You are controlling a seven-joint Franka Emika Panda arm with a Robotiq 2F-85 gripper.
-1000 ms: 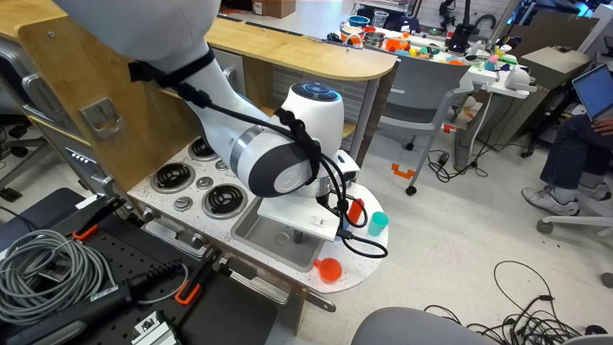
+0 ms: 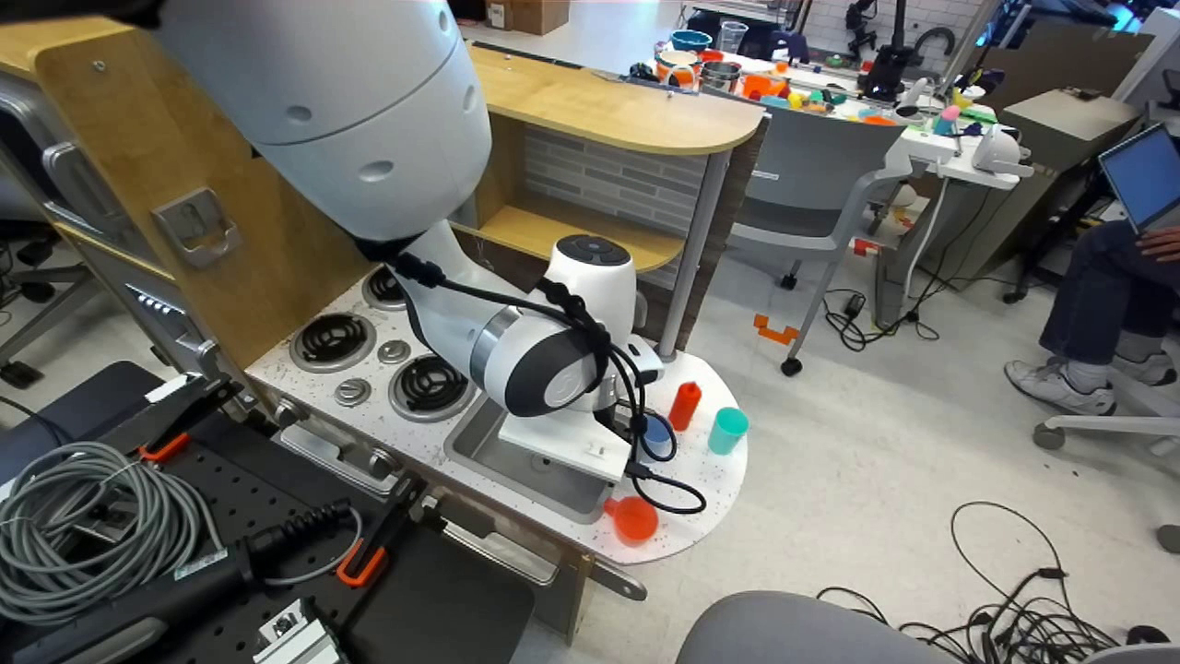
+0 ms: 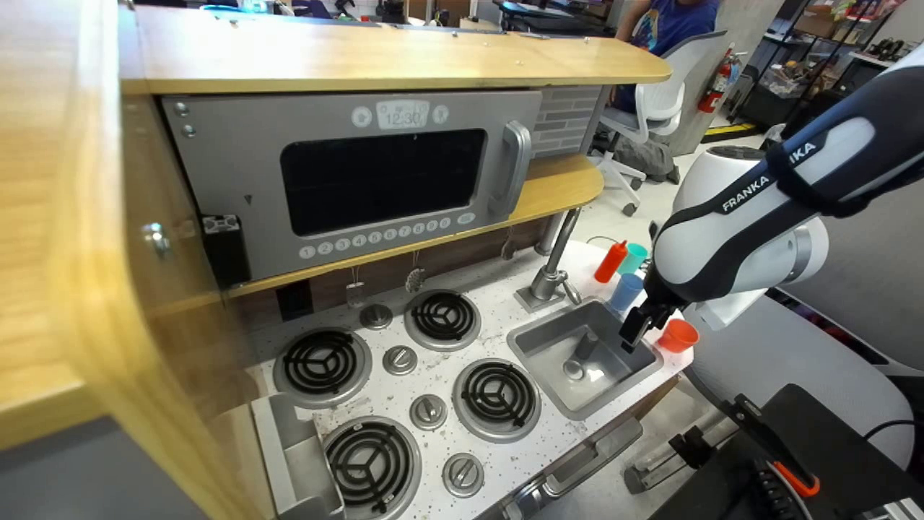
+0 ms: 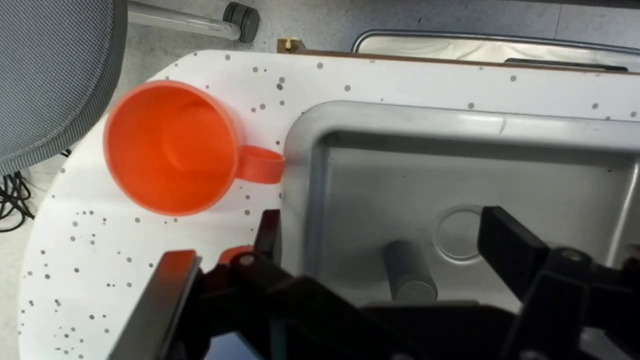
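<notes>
My gripper is open above the grey sink [image 4: 480, 126], with nothing held between its fingers. In the second exterior view, the gripper [image 3: 634, 329] hangs over the sink's right end. Inside the basin near the drain there is a short dark grey cylinder [image 4: 414, 282]. An orange-red cup [image 4: 171, 150] stands upright on the counter beside the sink, its handle toward the rim and apart from the fingers. Also on this counter end are a blue cup [image 3: 626, 292], a red bottle [image 3: 611, 261] and a teal cup [image 2: 727, 431].
A faucet [image 3: 546, 282] rises behind the sink. Stove burners [image 3: 498, 394] and knobs fill the counter on the other side. The wooden shelf [image 3: 561, 183] overhangs at the back. Bare speckled counter [image 4: 108, 252] lies in front of the cups at the rounded end.
The arm has lowered toward the counter and shifted slightly left in the first exterior view. More of the blue cup shows there now. The orange-red cup has stayed in place.
</notes>
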